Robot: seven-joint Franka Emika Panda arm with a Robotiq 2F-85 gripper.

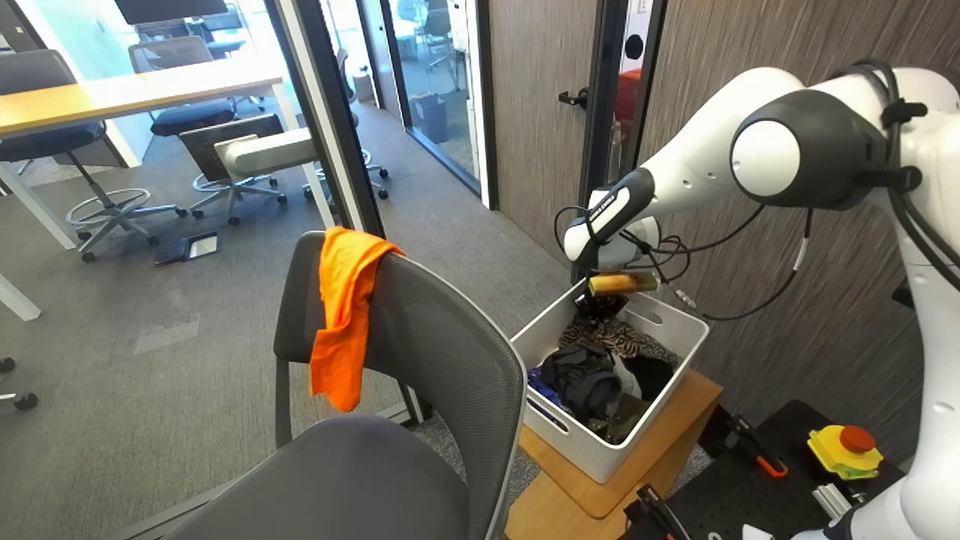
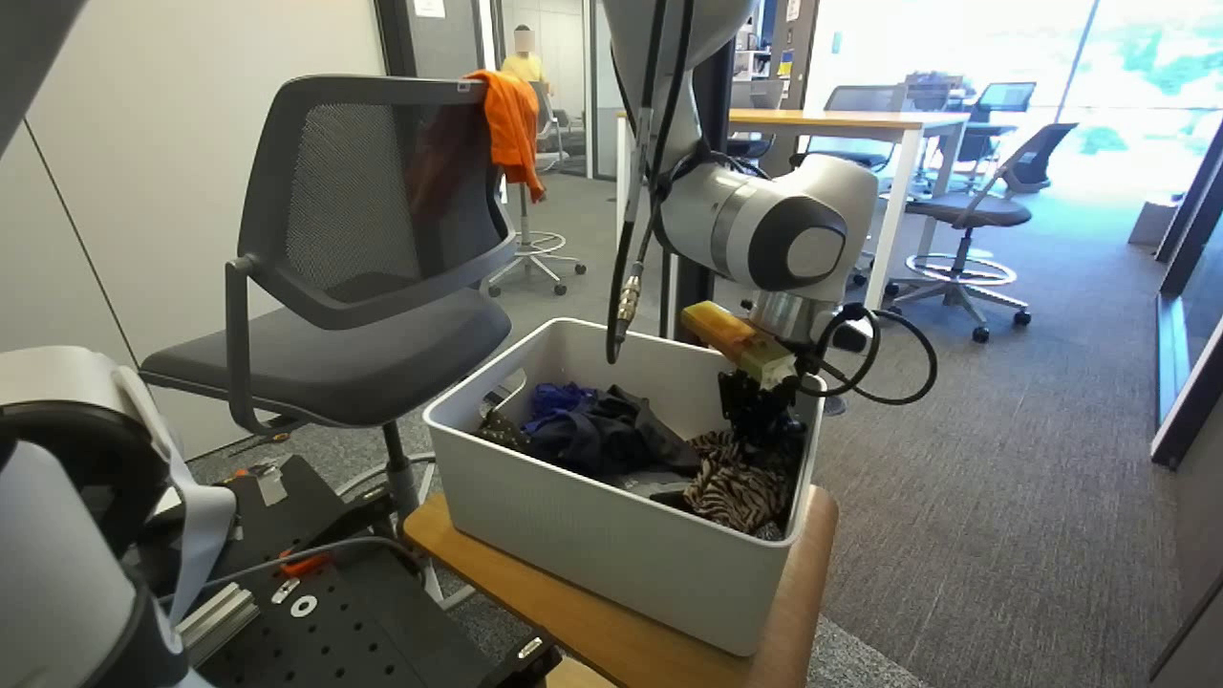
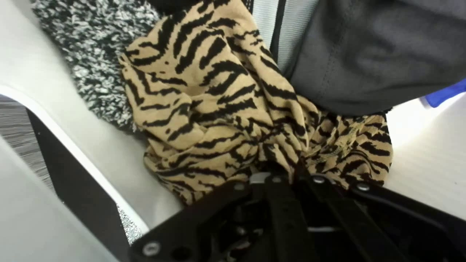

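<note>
My gripper reaches down into the white bin, at its far end in exterior view 1 and its right end in exterior view 2. In the wrist view its dark fingers are shut on a tan cloth with black tiger stripes. Folds of the cloth gather at the fingertips, while the rest is spread over the pile. Dark grey clothing and a speckled black-and-white fabric lie against it. The exact pinch point is dark and partly hidden.
An orange cloth hangs over the back of a grey chair beside the bin. Blue cloth lies in the bin too. Cables loop around the wrist. A wooden stand supports the bin.
</note>
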